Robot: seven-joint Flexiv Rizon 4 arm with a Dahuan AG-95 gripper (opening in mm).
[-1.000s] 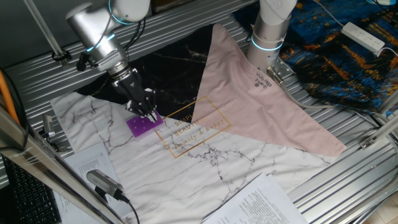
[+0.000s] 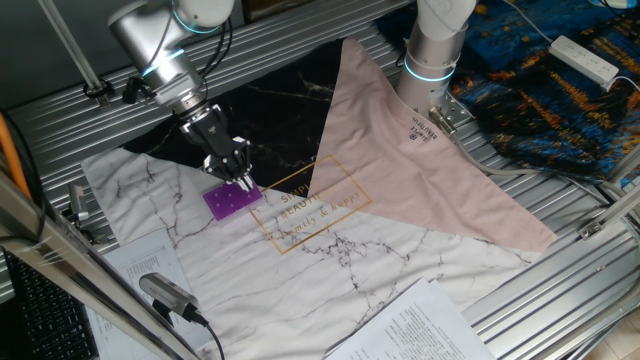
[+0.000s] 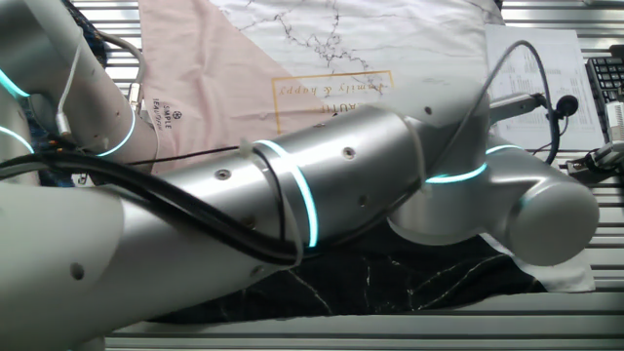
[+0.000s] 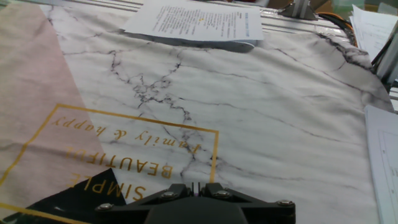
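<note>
A flat purple block with small pale dots lies on the marble-patterned cloth, left of the gold-framed lettering. Over its upper right corner is my gripper, pointing down; whether the fingertips touch the block cannot be told. In the wrist view the gripper appears shut, its fingers close together with only a thin gap and nothing visible between them. No purple shows in that view. The arm hides both the block and the gripper in exterior view 2.
Papers lie at the cloth's front edge, and more papers at the left by a keyboard. A metal post and a small cabled device stand left.
My gripper has shifted very slightly to the right and up in exterior view 1, and the upper arm a little to the left. The purple block has not visibly moved.
</note>
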